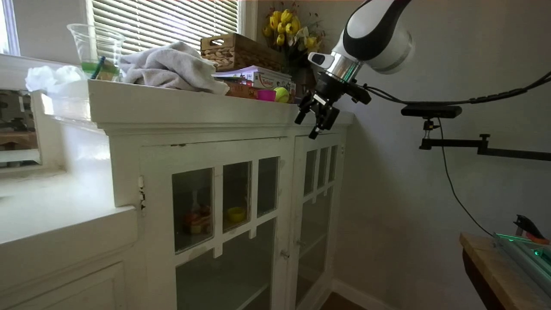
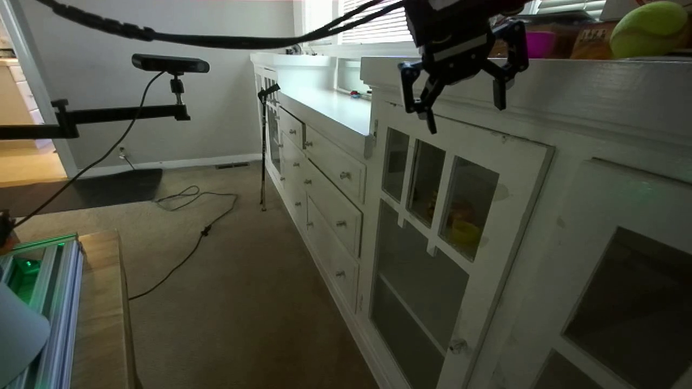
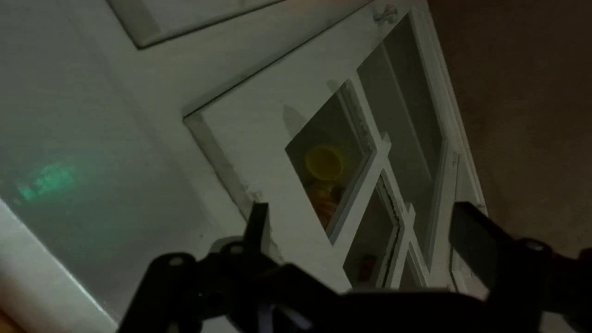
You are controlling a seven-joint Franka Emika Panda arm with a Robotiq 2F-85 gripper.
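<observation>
My gripper (image 1: 313, 126) is open in front of the cabinet's top ledge, its two fingers spread apart with nothing between them. The wrist view shows the same wide gap between the fingers, with the white cabinet door (image 3: 244, 138) beyond it. Both glass-paned doors look shut; a small knob (image 1: 284, 254) sits on the left one. Behind the panes stands a yellow cup (image 1: 236, 214), and an orange-red toy (image 1: 198, 221) is to its left. On the ledge, a pink cup (image 1: 266, 95) stands beside a tennis ball (image 1: 282, 94).
A grey towel (image 1: 170, 69), a clear plastic cup (image 1: 97, 49), a wicker basket (image 1: 242, 51) and yellow flowers (image 1: 284, 23) crowd the cabinet top. A camera on a black arm (image 1: 454, 144) stands to the right. Floor space (image 2: 259, 292) in front of the cabinet is clear.
</observation>
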